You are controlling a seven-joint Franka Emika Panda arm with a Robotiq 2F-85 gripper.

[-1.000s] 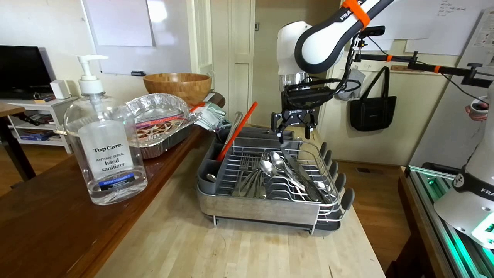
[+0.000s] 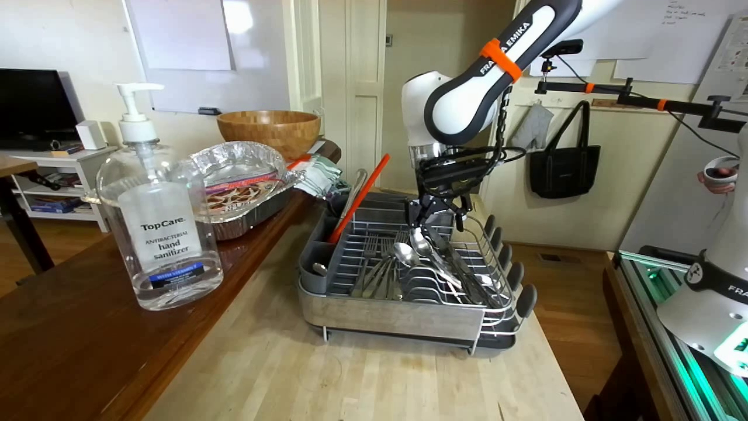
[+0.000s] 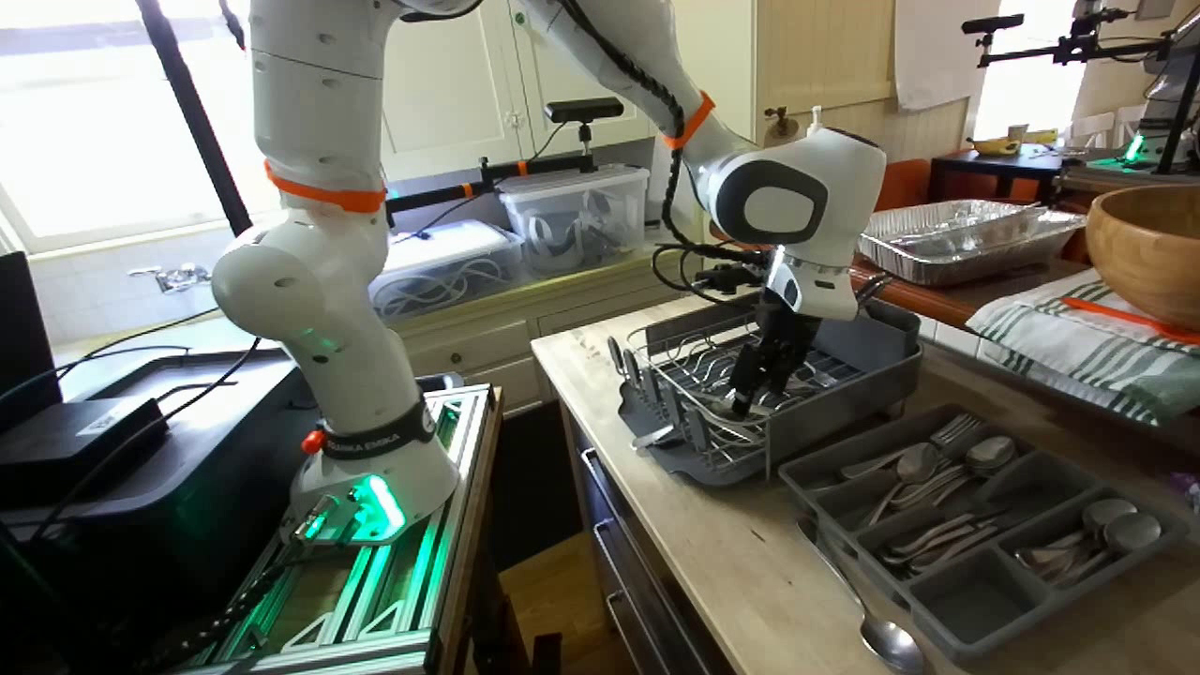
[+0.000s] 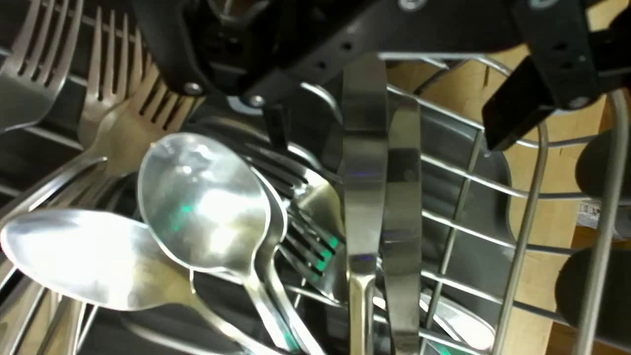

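Observation:
My gripper (image 2: 441, 223) points down into the rear part of the dish rack (image 2: 392, 315), open and holding nothing. In the wrist view, two table knives (image 4: 364, 195) lie side by side between the spread fingers, below them. The other fingertip is near a fork (image 4: 307, 233) and a round spoon (image 4: 204, 201). Another spoon (image 4: 88, 260) and several forks (image 4: 133, 127) lie to the left. Whether any fingertip touches the cutlery, I cannot tell.
A grey cutlery tray (image 3: 976, 598) with sorted cutlery stands beside the rack, near a large spoon (image 3: 889, 645) on the counter. An orange-red utensil (image 2: 359, 199) rises from the rack's side holder. Wire tines (image 4: 529, 219) flank the gripper.
The arm has come down and slightly left in exterior view 1, bringing the gripper from above the rack to the cutlery. The gripper has also turned. The cutlery looks much the same.

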